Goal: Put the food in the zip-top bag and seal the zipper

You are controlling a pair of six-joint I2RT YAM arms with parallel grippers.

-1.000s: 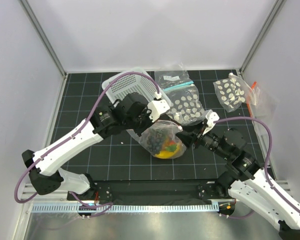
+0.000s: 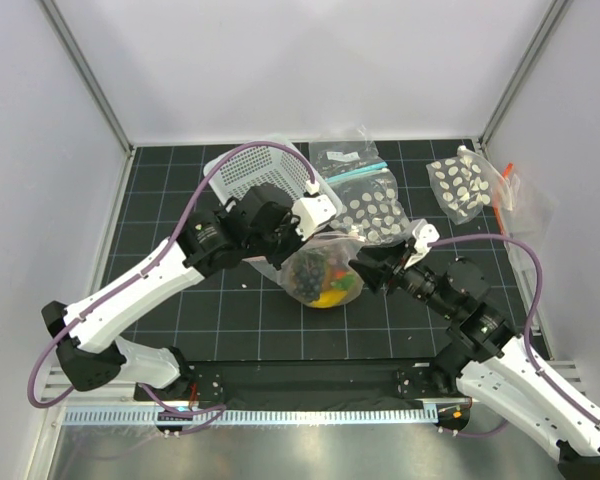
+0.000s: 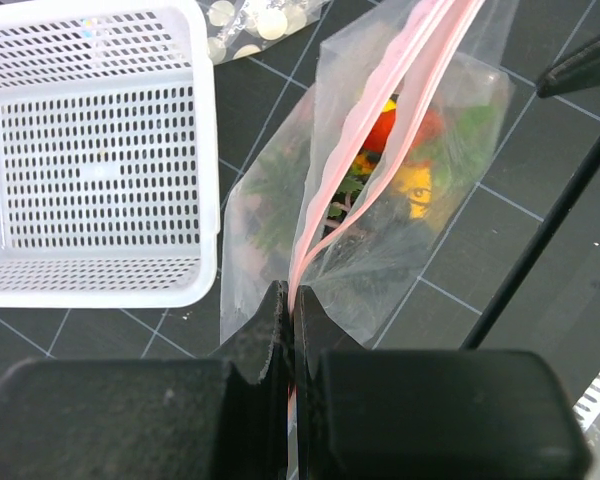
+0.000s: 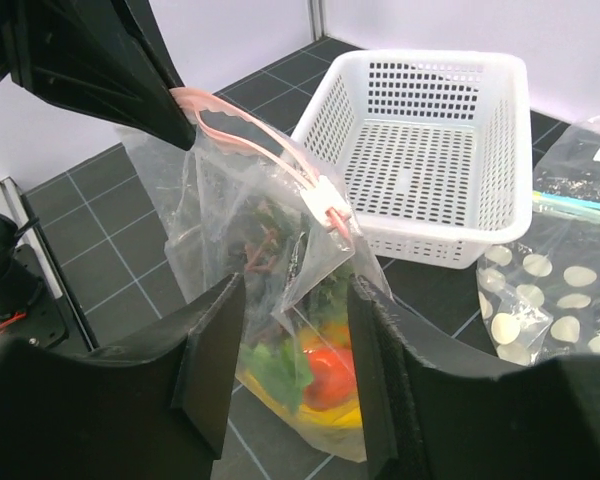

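Observation:
A clear zip bag (image 2: 320, 275) holding plastic food, including a red tomato (image 4: 328, 375), green leaves, dark grapes and a yellow piece, is at the middle of the tiled table. My left gripper is shut on one end of the bag's pink zipper strip (image 3: 340, 180). A white slider (image 4: 323, 200) sits on the strip in the right wrist view. My right gripper is at the bag's right side, its fingers parted in front of the bag below the slider; whether anything is pinched between them does not show.
A white basket (image 2: 245, 170) stands behind the bag. Flat bags with pale discs (image 2: 370, 210) lie at the back, more (image 2: 465, 185) at the back right, beside an orange-zipped bag (image 2: 520, 210). Bare tiles (image 2: 160, 170) show at the left.
My right gripper has shifted slightly around the bag's right side, and the bag's near part looks a little less drawn to the right. The left gripper has stayed in place.

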